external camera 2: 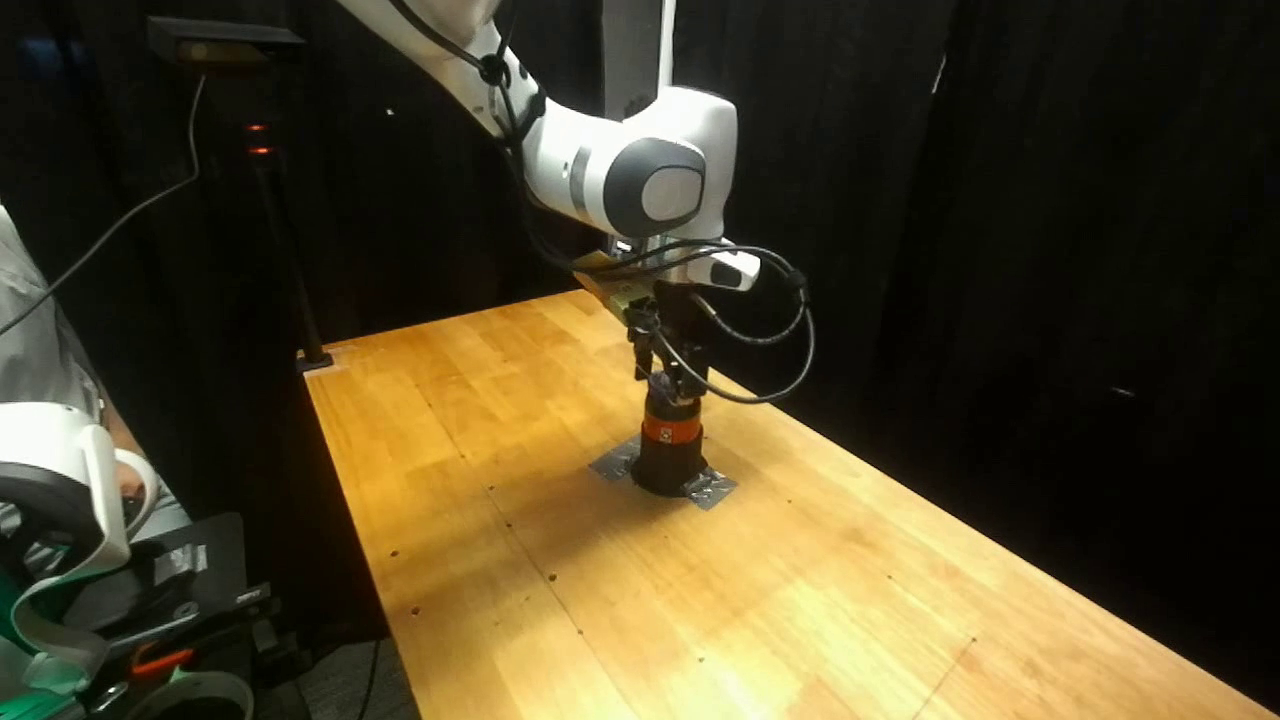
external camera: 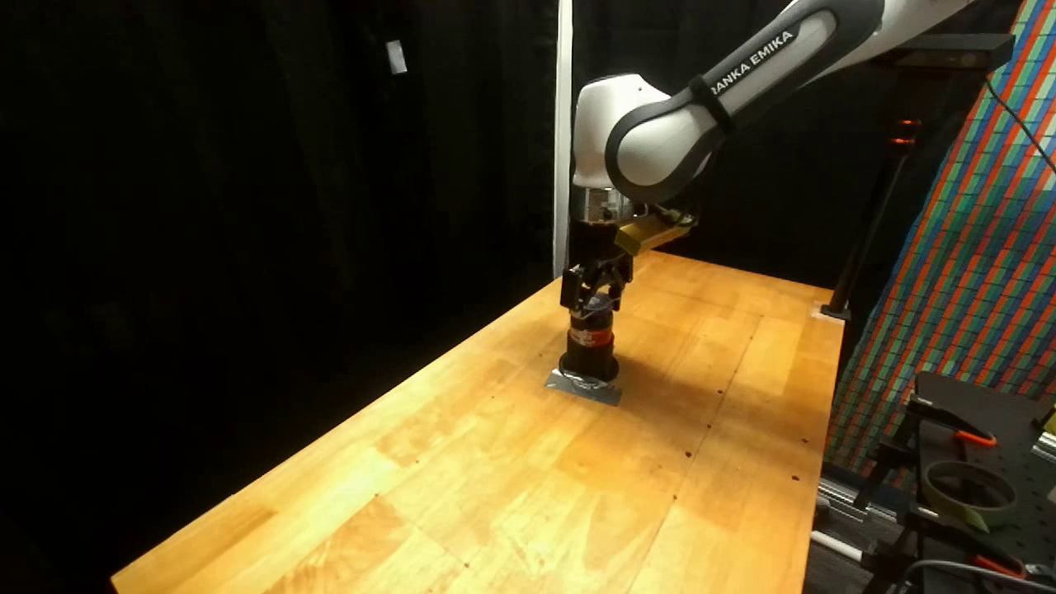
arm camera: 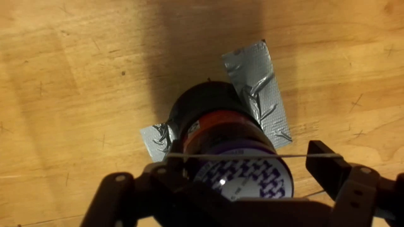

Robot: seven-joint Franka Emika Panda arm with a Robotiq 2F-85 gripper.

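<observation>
A dark jar (external camera: 591, 337) with a red-orange band and a purple-rimmed lid (arm camera: 242, 176) stands upright in a black round holder (external camera 2: 667, 468). Grey tape (arm camera: 261, 90) fixes the holder to the wooden table. Pointing down at the lid, my gripper is open, with its fingers (arm camera: 325, 166) wide apart. The lid lies between them as seen from the wrist, nearer the left finger; whether that finger touches it I cannot tell. A thin cord (arm camera: 295, 155) stretches from one fingertip to the other across the lid.
The wooden table (external camera: 475, 475) is otherwise bare, with free room all round the jar. A black post (external camera: 871, 228) rises at the table's far corner. Loose cables (external camera 2: 810, 342) hang beside the wrist.
</observation>
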